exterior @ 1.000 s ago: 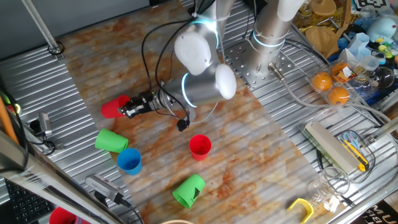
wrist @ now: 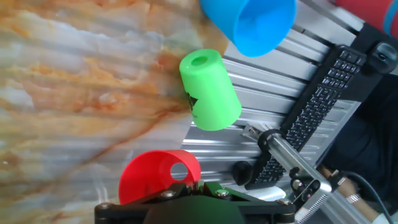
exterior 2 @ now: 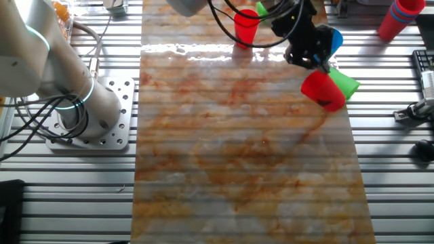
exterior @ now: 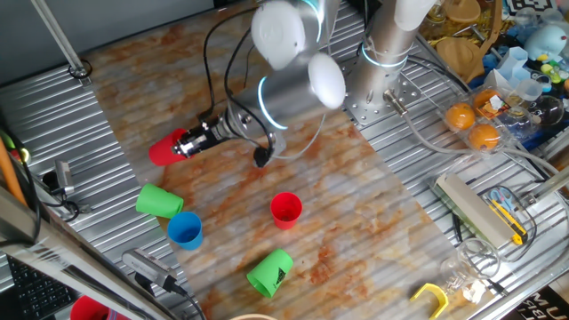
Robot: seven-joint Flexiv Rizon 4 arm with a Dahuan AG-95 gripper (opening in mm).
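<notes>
A red cup [exterior: 165, 149] is held tilted above the far left of the marbled board, with my gripper [exterior: 181, 144] shut on its edge. In the wrist view the red cup [wrist: 140, 176] shows its open mouth and a round hole in its base; the fingertips [wrist: 214, 188] meet at its lower right side. Exterior view 2 shows the gripper [exterior 2: 323, 66] at the upper end of the red cup [exterior 2: 323, 92]. A green cup [exterior: 160, 202] lies on its side nearby, touching or close to a blue cup [exterior: 185, 231]. Another red cup [exterior: 286, 211] and a second green cup [exterior: 269, 273] are farther right.
Metal slats surround the marbled board [exterior: 356, 231]. A metal post with a clamp [wrist: 292, 165] and a keyboard [wrist: 326, 87] lie beyond the board's edge. Stacked red cups [exterior 2: 397, 19] stand off the board. The board's middle is bare in exterior view 2.
My gripper and the red cup have shifted slightly together, right and up in exterior view 1. The other cups have stayed in place.
</notes>
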